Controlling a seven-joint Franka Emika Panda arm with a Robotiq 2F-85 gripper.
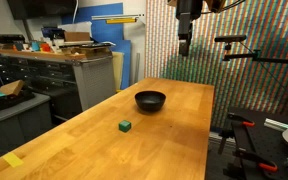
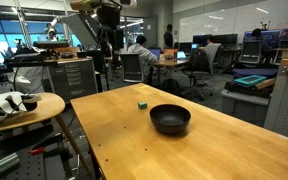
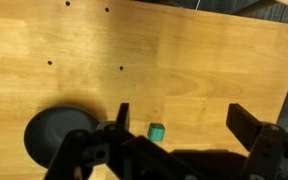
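A small green block (image 1: pixel 125 126) rests on the wooden table, apart from a black bowl (image 1: pixel 150 101). In the second exterior view the bowl (image 2: pixel 170 119) stands upright, with the block (image 2: pixel 142 105) beyond it. High above the tabletop hangs my gripper (image 1: pixel 183 46), touching neither of them. Seen from the wrist, the gripper is open, its fingers wide apart and nothing held between them. The block (image 3: pixel 157 132) shows low in that view, between the two fingers but far below, and the bowl (image 3: pixel 54 136) lies to the left, partly hidden by the left finger.
The wooden table (image 2: pixel 224 151) is otherwise mostly clear, with a yellow strip (image 1: pixel 13 159) at one corner. A workbench (image 1: pixel 46 82) and a cart with a bin (image 1: pixel 6 99) stand beyond it. A black chair-like frame (image 1: pixel 254 150) is near the robot's side.
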